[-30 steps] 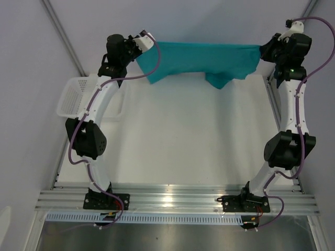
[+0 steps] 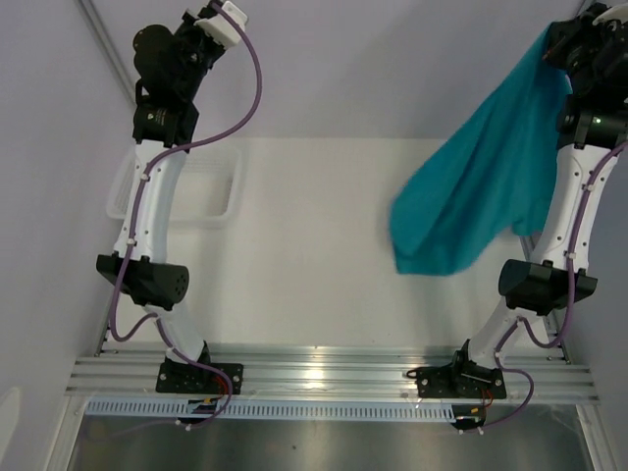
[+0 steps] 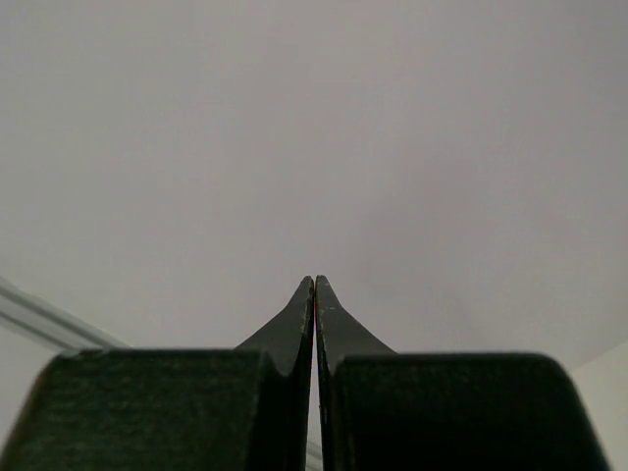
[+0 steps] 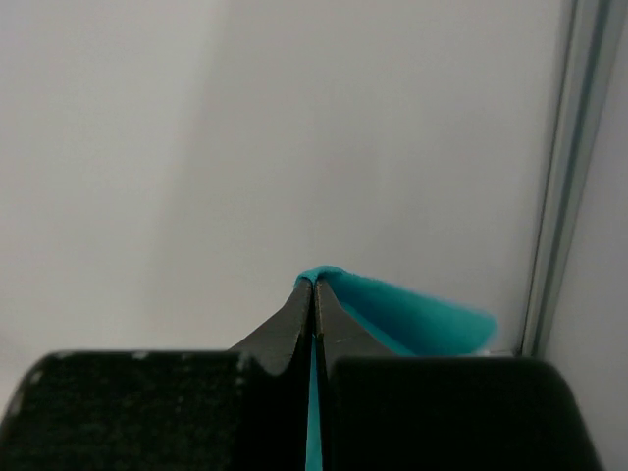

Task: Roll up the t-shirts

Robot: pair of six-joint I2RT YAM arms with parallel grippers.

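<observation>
A teal t-shirt (image 2: 481, 177) hangs from my right gripper (image 2: 551, 44) at the top right of the top view, its loose end swung out over the table's right half. In the right wrist view the gripper is shut on a fold of the shirt (image 4: 402, 312), which spreads off to the right of the fingertips. My left gripper is shut, with no cloth between or near its tips in the left wrist view. In the top view the left arm is raised at the upper left.
A white plastic basket (image 2: 232, 196) stands at the table's left side, partly behind the left arm. The white table (image 2: 304, 255) is bare across its left and middle. Metal rails (image 2: 314, 358) run along the front.
The shirt was stretched between both grippers. Its left end has come free of my left gripper and swung down to the right. Both arms rose from their lower place a second ago.
</observation>
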